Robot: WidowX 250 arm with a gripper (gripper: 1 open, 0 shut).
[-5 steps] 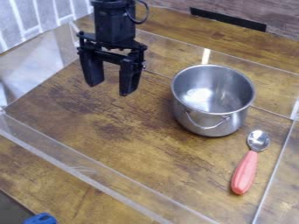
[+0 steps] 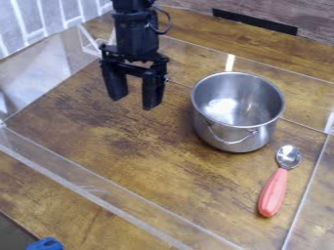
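Observation:
My black gripper (image 2: 133, 80) hangs over the upper left of the wooden work area, fingers pointing down and spread open, with nothing visible between them. To its right stands a steel pot (image 2: 236, 109) with a wire handle. A spoon with a salmon-pink handle (image 2: 274, 190) lies at the lower right, below the pot, its metal bowl end pointing away from the camera.
Clear plastic edging (image 2: 117, 200) borders the work area. A blue object (image 2: 45, 243) sits at the bottom left corner. The middle and lower left of the wooden surface (image 2: 144, 156) are bare.
My gripper has shifted slightly to the right, toward the pot. The pot and spoon look unmoved.

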